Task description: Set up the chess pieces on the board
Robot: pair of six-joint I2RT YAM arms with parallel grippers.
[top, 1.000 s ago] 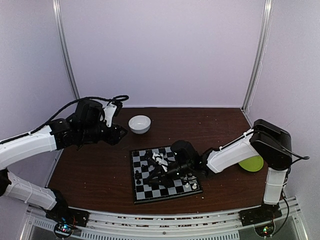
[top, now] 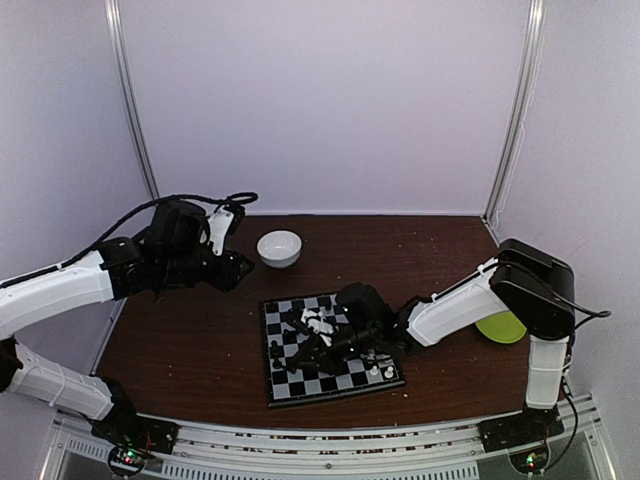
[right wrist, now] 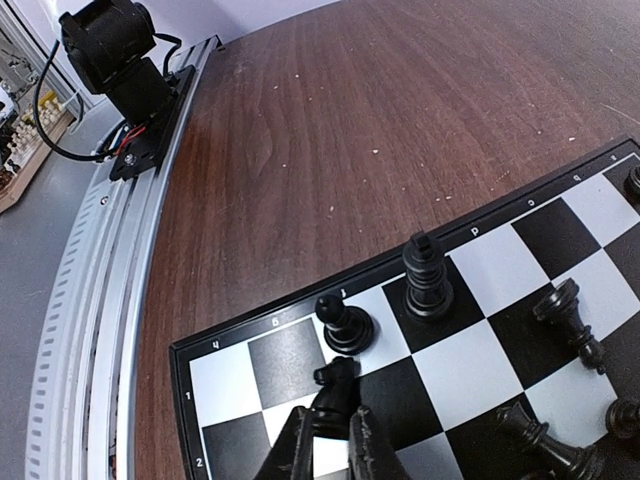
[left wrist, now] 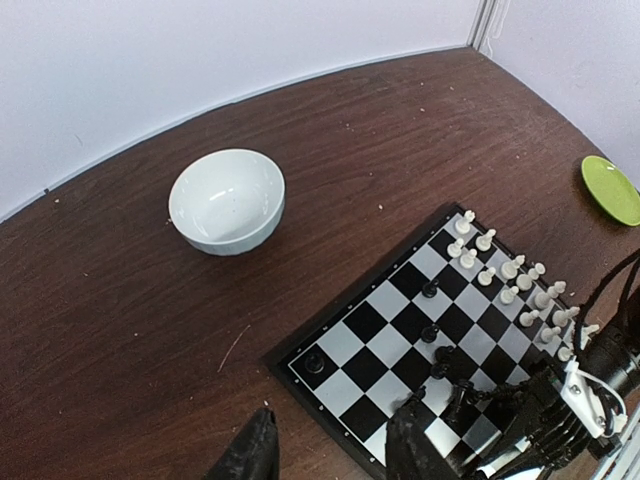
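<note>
The chessboard (top: 284, 391) lies at the table's front middle. In the right wrist view, one dark piece (right wrist: 427, 278) and a dark pawn (right wrist: 346, 324) stand upright in the edge row. Just inside that row, a tilted dark piece (right wrist: 335, 395) is at the tips of my right gripper. Its fingers are a little apart around the base; whether they grip it is unclear. Other dark pieces, such as one at the right (right wrist: 572, 325), lie on their sides. Left of the board my left gripper hangs open and empty.
White pieces (left wrist: 517, 267) stand in rows along the board's far right side. Behind the board is a white bowl (top: 279, 249); a green plate (top: 502, 326) lies at the right, partly behind the right arm. The table's back right is clear.
My right arm has shifted slightly to the left over the board, with its wrist and elbow a little further left than before. The left arm has stayed still.
</note>
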